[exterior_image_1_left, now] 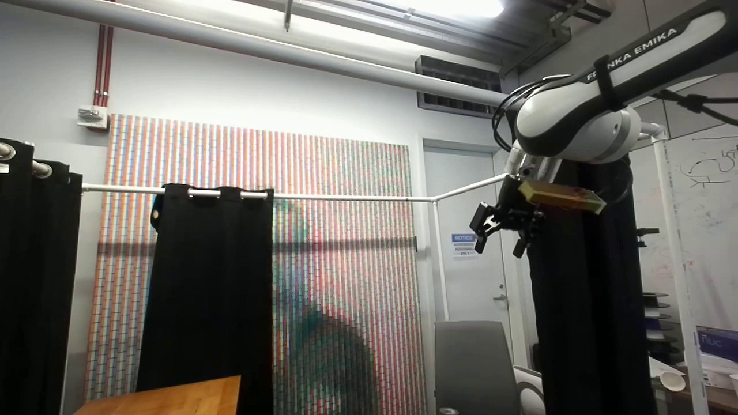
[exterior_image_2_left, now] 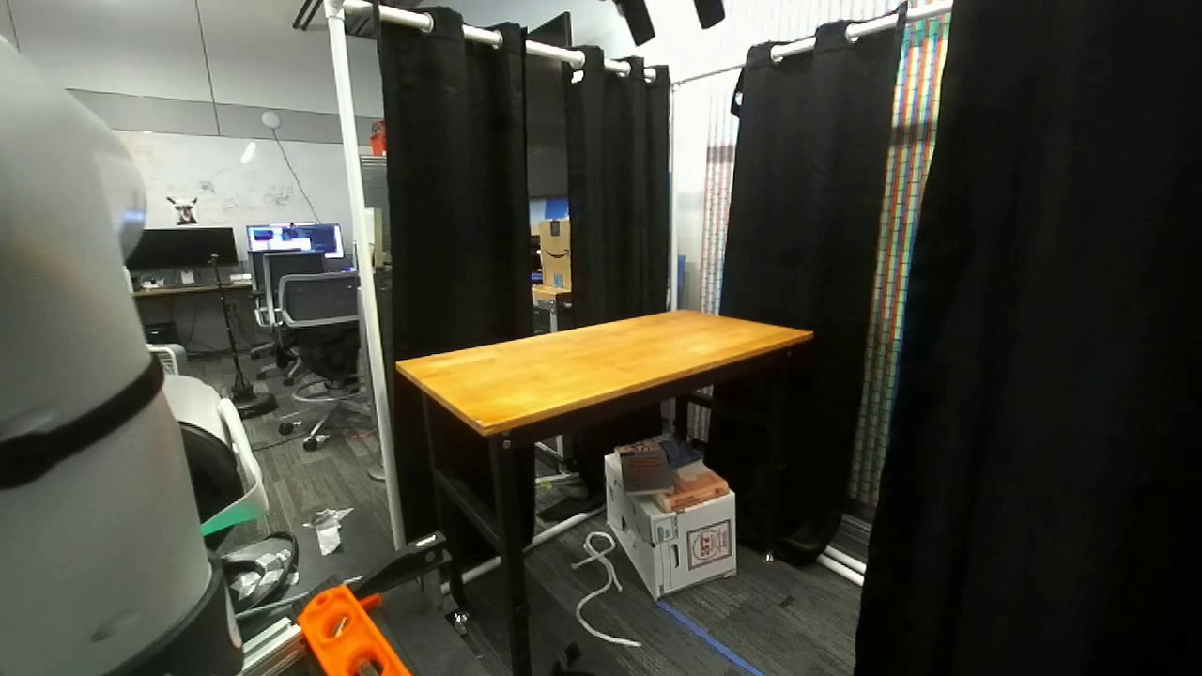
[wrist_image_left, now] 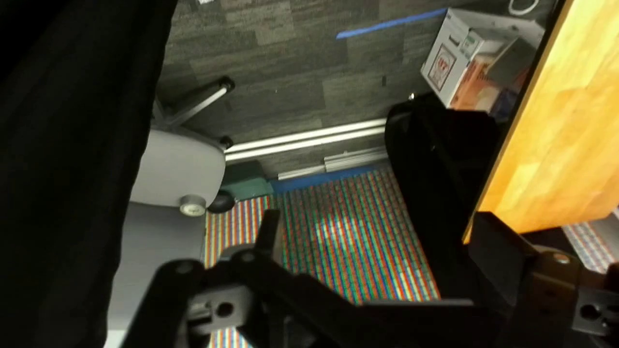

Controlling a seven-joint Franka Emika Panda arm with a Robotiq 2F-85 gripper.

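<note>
High in the room at the right of the first exterior view, my black gripper (exterior_image_1_left: 499, 250) hangs from the white arm, its fingers spread apart with nothing between them. In the wrist view the two dark fingers (wrist_image_left: 268, 235) stand wide of each other over the floor and the striped panel. At the top edge of the second exterior view, two dark tips poke into the picture. The wooden table (exterior_image_2_left: 608, 359) has a bare top there, and its edge comes into the right side of the wrist view.
Under the table sits a white box (exterior_image_2_left: 693, 546) with smaller boxes on it, near a white rope (exterior_image_2_left: 593, 580). Black curtains (exterior_image_2_left: 462, 248) hang from white pipes around the table. A grey chair (exterior_image_1_left: 474, 363) stands below the gripper in the first exterior view.
</note>
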